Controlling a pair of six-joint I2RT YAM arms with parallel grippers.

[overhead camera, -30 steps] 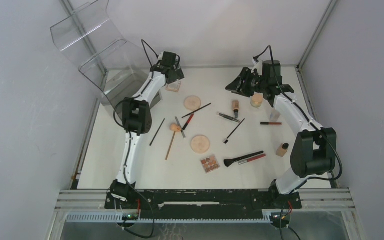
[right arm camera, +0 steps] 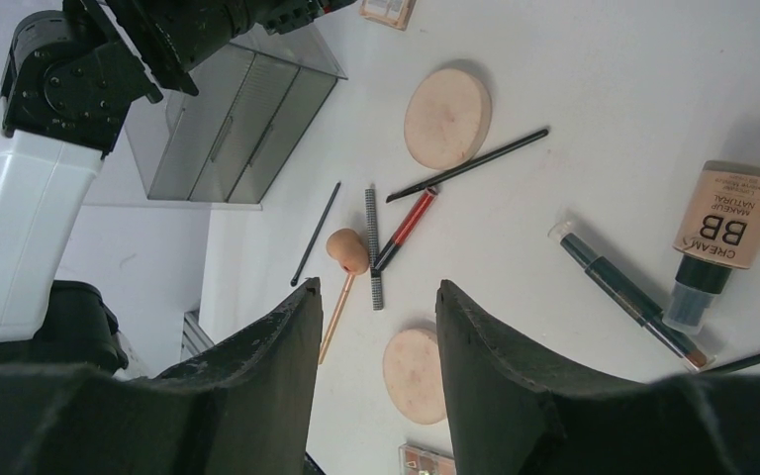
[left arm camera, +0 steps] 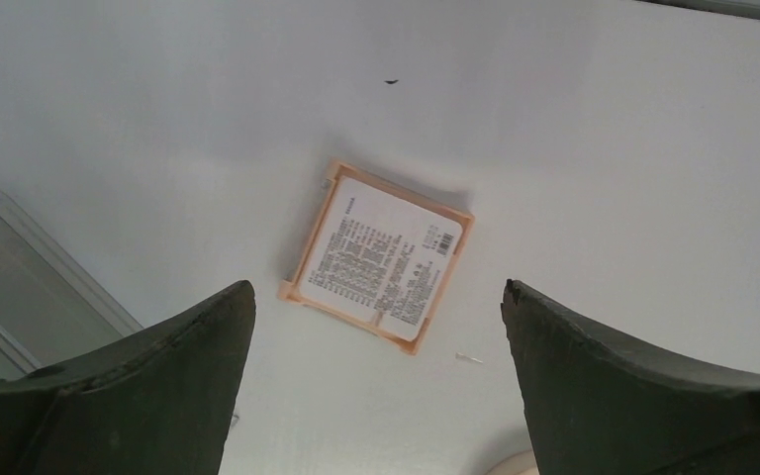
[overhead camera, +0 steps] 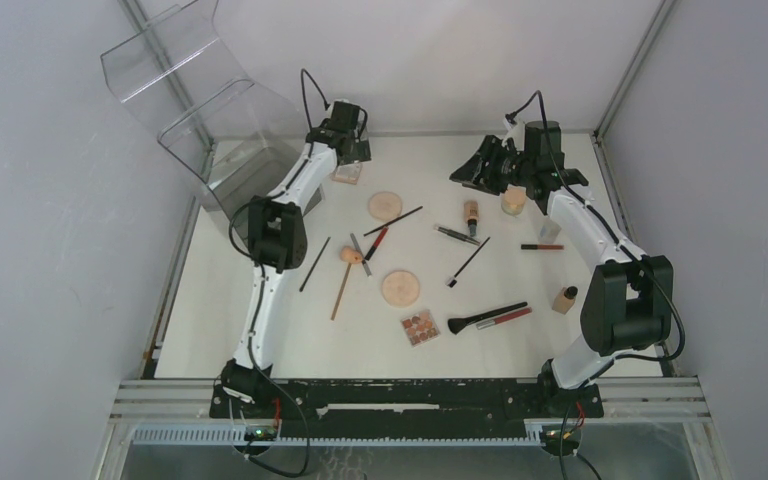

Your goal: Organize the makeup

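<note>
My left gripper is open above a square palette [left arm camera: 376,257] lying label up beside the clear acrylic organizer [left arm camera: 15,277] at the back left. My right gripper hovers over the right half, its fingers part open with a gap between them. Spread on the white table are two round sponges [overhead camera: 400,288], an eyeshadow palette [overhead camera: 419,327], a BB cream tube [right arm camera: 727,213], several pens and brushes [overhead camera: 480,316], a foundation bottle [overhead camera: 564,300] and a round jar [overhead camera: 513,200].
The organizer stands against the back left with its lid raised. The table [overhead camera: 210,320] is clear at the front left. Grey walls enclose the workspace at the sides and back.
My left gripper shifted right over the square palette near the organizer. The right arm and the items on the table look unchanged.
</note>
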